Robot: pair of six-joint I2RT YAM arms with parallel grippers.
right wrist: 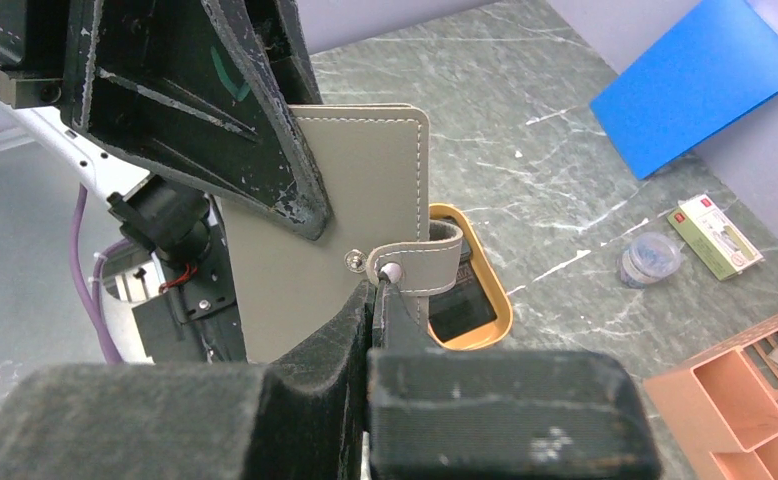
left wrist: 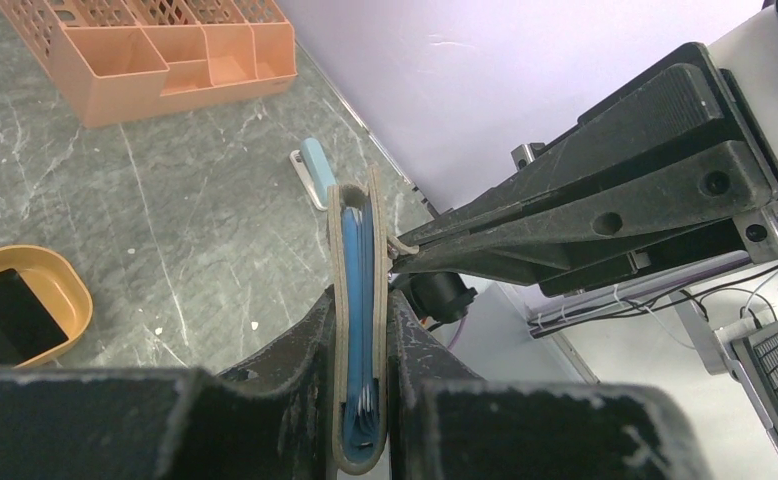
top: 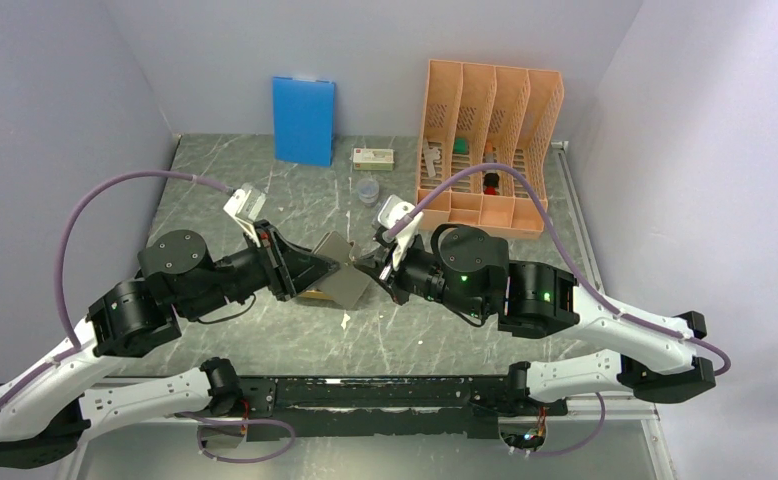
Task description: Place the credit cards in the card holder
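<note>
The grey stitched card holder (right wrist: 340,170) is closed and held upright above the table. My left gripper is shut on it, one finger on each flat side. Blue inner sleeves (left wrist: 358,300) show edge-on between its covers; separate cards cannot be made out. A short strap (right wrist: 433,262) wraps round one edge, its pinkish snap button (right wrist: 392,272) a little beside the metal stud (right wrist: 355,261). My right gripper is shut, its tips right at the strap's end. Whether the strap is pinched between them is hard to see.
Below the holder sits a yellow tray (right wrist: 506,315) with a black object in it. A peach rack (top: 440,208) stands back right. Further back are a clear jar (top: 367,191), a small box (top: 373,160) and a blue panel (top: 303,120). A stapler (left wrist: 317,170) lies to the right.
</note>
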